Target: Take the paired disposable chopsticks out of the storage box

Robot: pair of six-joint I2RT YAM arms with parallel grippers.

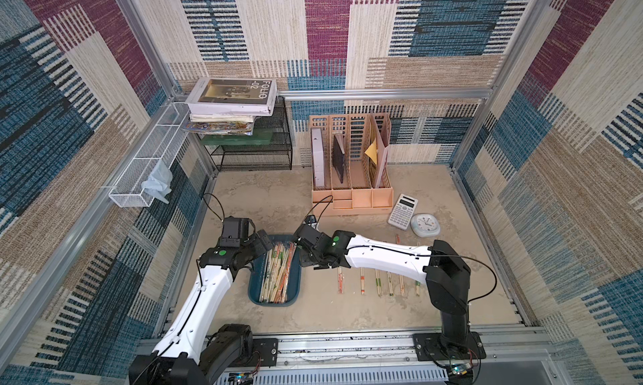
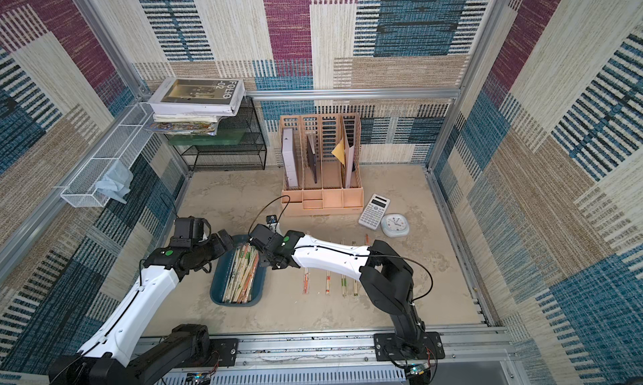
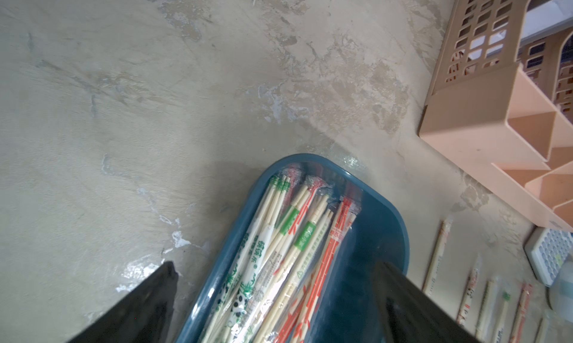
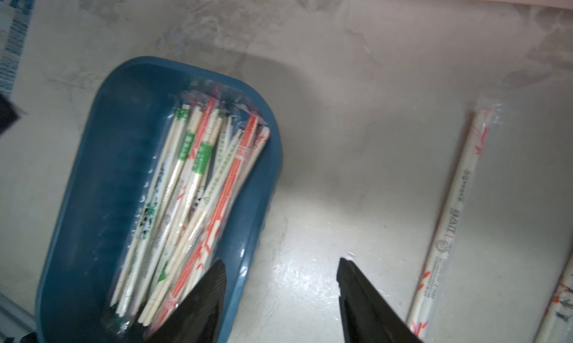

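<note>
The blue storage box (image 1: 294,291) holds several wrapped chopstick pairs (image 1: 274,274), seen also in both wrist views. My left gripper is open over the box, its blurred fingertips spread either side of it in the left wrist view, holding nothing. My right gripper hangs at the box's right rim, fingertips apart with nothing visible between them. Several separate pairs (image 4: 453,217) lie on the table to the right of the box.
A pink file organiser (image 1: 351,201) stands behind, with a calculator (image 1: 402,212) and clock (image 1: 424,225) to its right. A black rack with books is at back left. Table left of the box is bare.
</note>
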